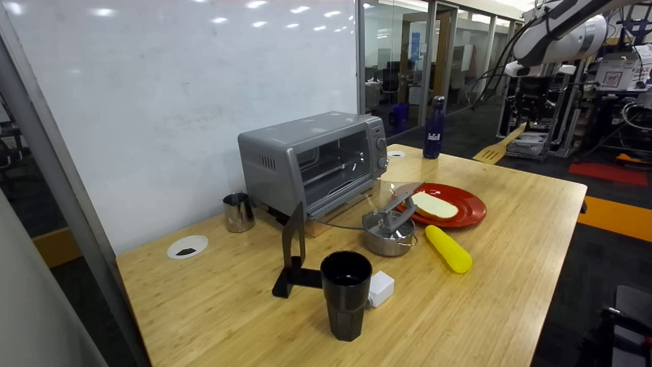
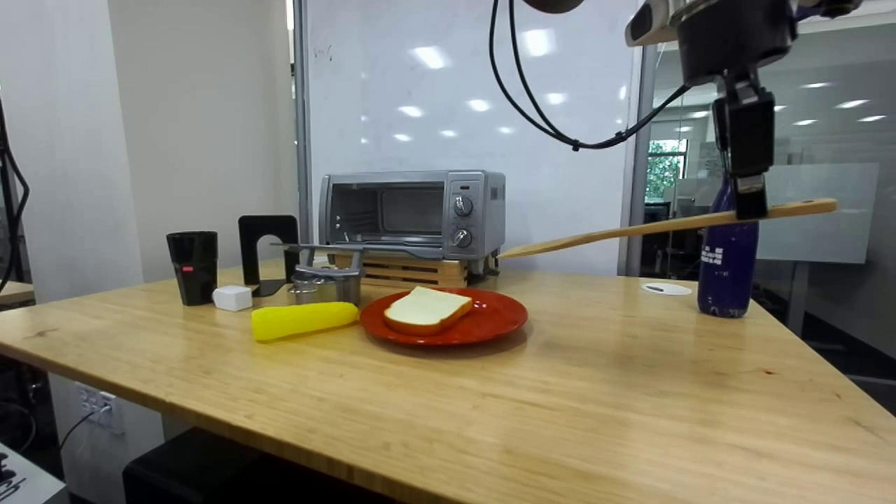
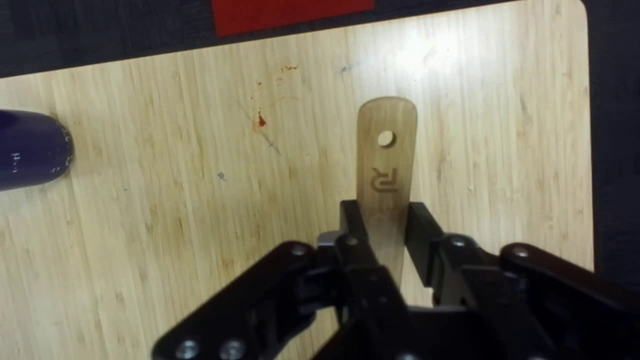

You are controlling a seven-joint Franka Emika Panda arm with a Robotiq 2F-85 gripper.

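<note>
My gripper is shut on the handle of a wooden spatula (image 3: 387, 180), whose holed end sticks out past the fingers. In exterior view 2 the spatula (image 2: 621, 232) hangs above the table, its blade pointing left toward the toaster oven (image 2: 416, 214) and tilted slightly down. The slotted blade of the spatula (image 1: 492, 153) shows in exterior view 1, over the table's far edge. A slice of bread (image 2: 426, 309) lies on a red plate (image 2: 504, 323), left of and below my gripper (image 2: 747, 206). The oven's door is down.
A blue bottle (image 2: 726, 269) stands close behind the gripper in exterior view 2. A lidded pot (image 1: 389, 235), a yellow object (image 1: 449, 248), a black cup (image 1: 346, 293), a black stand (image 1: 293, 257) and a metal pitcher (image 1: 238, 212) occupy the left side. The table's near right is clear.
</note>
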